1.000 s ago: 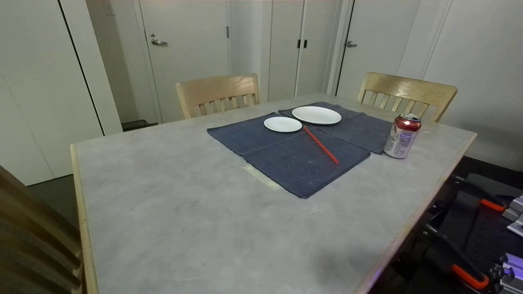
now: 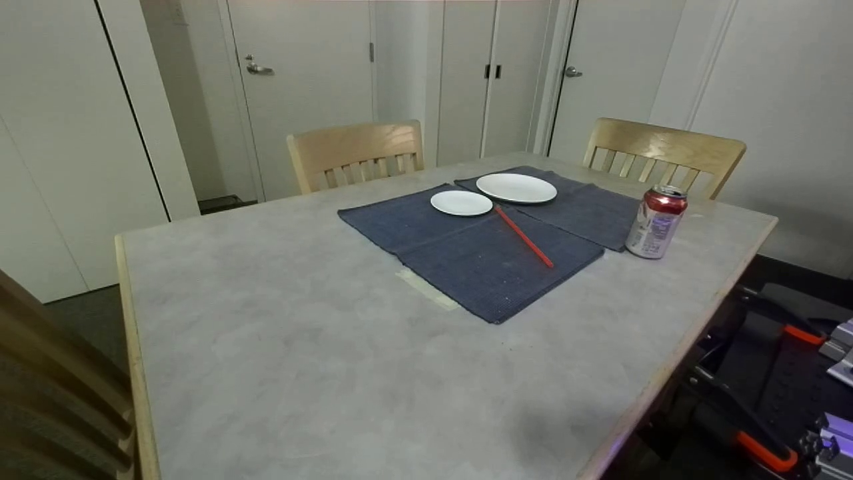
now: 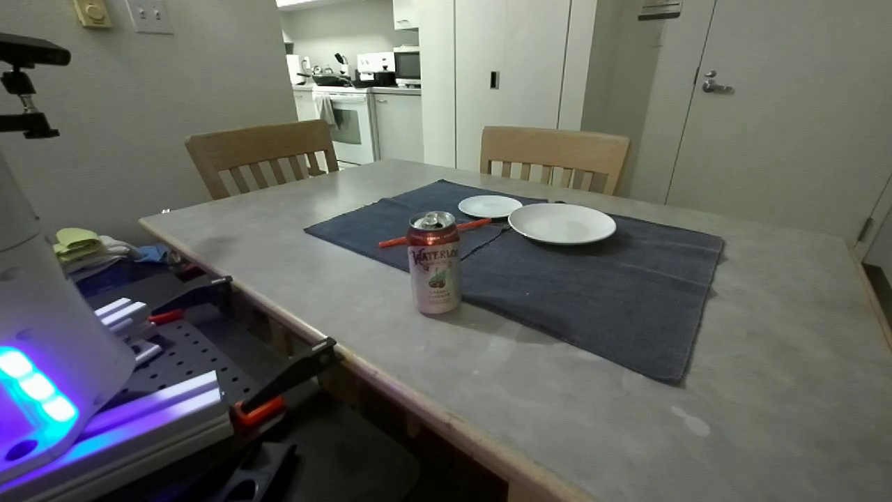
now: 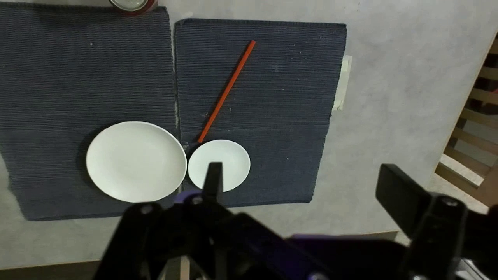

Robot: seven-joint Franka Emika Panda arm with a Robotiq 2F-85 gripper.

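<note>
Two dark blue placemats [image 4: 280, 93] lie side by side on the grey table. A large white plate [image 4: 135, 161] rests mostly on one mat, and close by sits a small white plate [image 4: 228, 158]. From near the small plate's edge, a thin red stick [image 4: 226, 93] runs slantwise across the mat. An upright red and pink can [image 3: 435, 268] stands at the mats' edge. Above the table, my gripper is open in the wrist view, its fingers wide apart with nothing between them. One finger covers part of the small plate there. Neither exterior view shows the gripper.
Much of the tabletop [image 2: 304, 352] is bare on the side away from the can. Wooden chairs [image 2: 360, 152] stand around it. Clamps [image 3: 284, 381] grip the edge beside the robot's base. A pale tape strip [image 4: 343, 84] borders one mat.
</note>
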